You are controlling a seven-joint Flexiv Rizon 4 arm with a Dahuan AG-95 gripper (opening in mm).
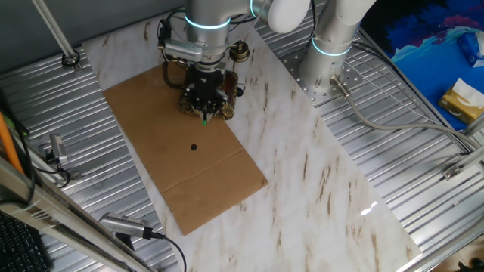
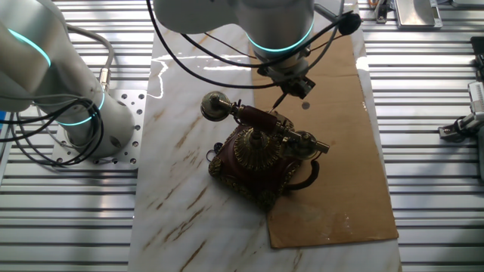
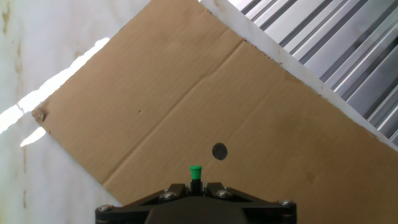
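Note:
My gripper looks shut, its dark fingers drawn together at the bottom middle of the wrist view. A small green tip (image 3: 196,169) stands out between them; whether it is a held piece or part of the fingertips cannot be told. A round black spot (image 3: 219,151), flat disc or hole, shows on the brown cardboard (image 3: 161,93), a little ahead and right of the tip. In exterior view 1 the gripper (image 1: 204,117) hangs in front of an ornate old-style telephone (image 1: 228,106), mostly hidden. Exterior view 2 shows that telephone (image 2: 257,155) with its handset lying across the cradle.
The cardboard (image 1: 151,143) lies on a white marbled board (image 1: 302,196) with much bare room toward the front. Slatted metal table (image 1: 76,98) surrounds the board. My arm's own base (image 1: 325,68) stands at the right, and a small camera (image 1: 125,225) at the front left.

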